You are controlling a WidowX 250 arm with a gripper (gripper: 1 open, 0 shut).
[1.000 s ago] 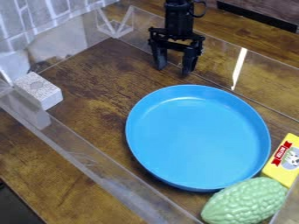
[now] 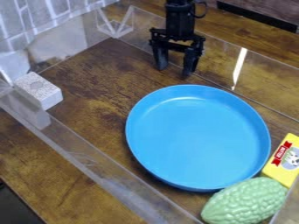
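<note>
At the top centre the black robot arm stands upright, its gripper (image 2: pixel 177 54) low over the wooden floor of the clear-walled bin. The gripper is small and dark, its two fingers spread apart. A large blue plate (image 2: pixel 197 138) fills the lower middle. A white speckled block (image 2: pixel 38 90) sits at the left by the clear wall. At the right edge lies a yellow box (image 2: pixel 282 161) with a printed label, and below it a green, bumpy object (image 2: pixel 242 201).
Clear plastic walls border the wooden floor (image 2: pixel 96 96). The upper left and middle of the floor, between the block, plate and gripper, are free.
</note>
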